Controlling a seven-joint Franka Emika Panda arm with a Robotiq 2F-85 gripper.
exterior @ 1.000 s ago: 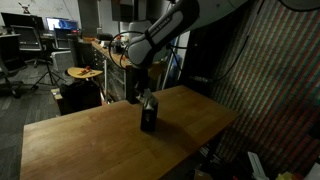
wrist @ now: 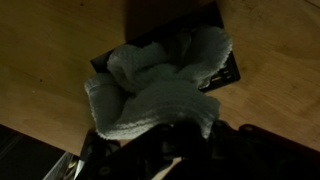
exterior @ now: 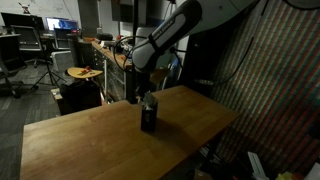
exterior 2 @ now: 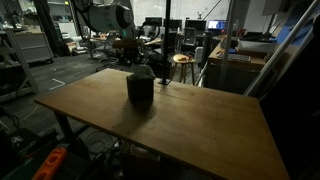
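A black box (exterior: 149, 122) stands upright on the wooden table, and in exterior view 2 the same dark box (exterior 2: 140, 92) is left of the table's middle. A pale grey cloth (wrist: 165, 90) bunches over the box's top in the wrist view, its folds covering much of the opening. My gripper is shut on the cloth, right above the box; the cloth largely hides its fingertips. From outside, the cloth (exterior 2: 143, 72) shows as a light patch at the box's top. How much of it lies inside the box is hidden.
The wooden table (exterior: 80, 140) is bare around the box, with wide free room on both sides. A round stool (exterior: 84, 73), desks and chairs stand farther back, away from the table.
The arm's white joint has shifted slightly downward and to the right in exterior view 1. The box stays in place on the table.
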